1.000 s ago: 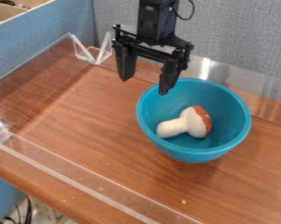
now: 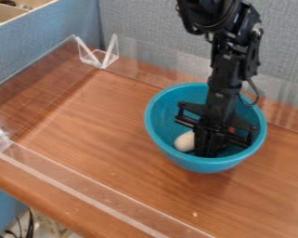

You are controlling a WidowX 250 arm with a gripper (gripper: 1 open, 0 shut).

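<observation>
A teal bowl point(image 2: 163, 116) sits on the wooden table at the right. My black gripper point(image 2: 213, 130) is down inside it, pointing downward. A pale, rounded object point(image 2: 185, 141), the white part of a mushroom-like thing, shows at the left of the fingers; the rest of it is hidden behind the gripper. The gripper covers its grip, so whether it is closed around the object is unclear.
Bare wooden table point(image 2: 83, 135) lies to the left, bordered by clear plastic edging. A grey wall rises behind, and a light wooden bin point(image 2: 15, 13) is at the top left.
My gripper has descended from above and left of the bowl into it, now covering much of the mushroom-like object that was fully visible.
</observation>
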